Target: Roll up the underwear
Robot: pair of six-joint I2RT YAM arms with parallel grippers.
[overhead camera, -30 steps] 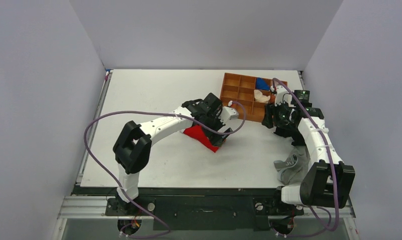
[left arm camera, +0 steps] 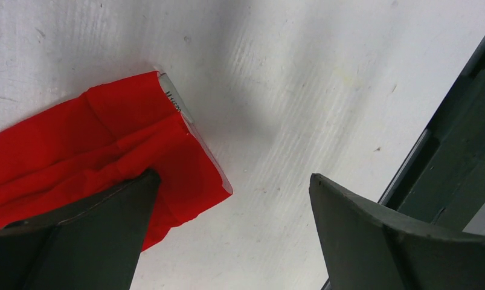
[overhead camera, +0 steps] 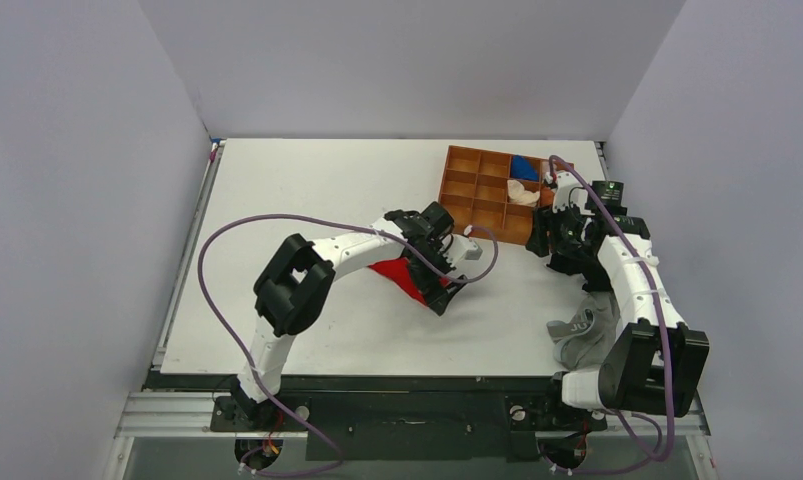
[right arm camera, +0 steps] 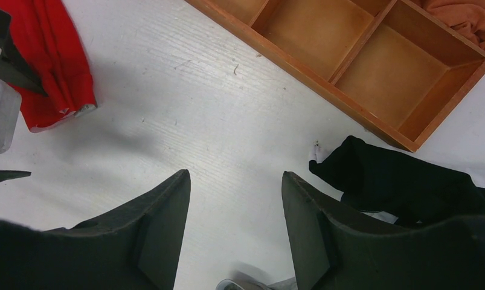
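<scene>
A red folded underwear lies on the white table under my left arm. In the left wrist view its right end, with a printed waistband, sits between and beside the fingers of my left gripper, which is open over it. In the right wrist view the red cloth is at the upper left, partly behind the left gripper. My right gripper stands open above bare table at the right side, with nothing between its fingers.
A wooden compartment box with some folded cloths is at the back right. Dark cloth and grey cloth lie along the right edge. The table's left side is clear.
My left gripper has moved toward the front of the table and slightly right, over the red cloth's end. The right arm has barely moved.
</scene>
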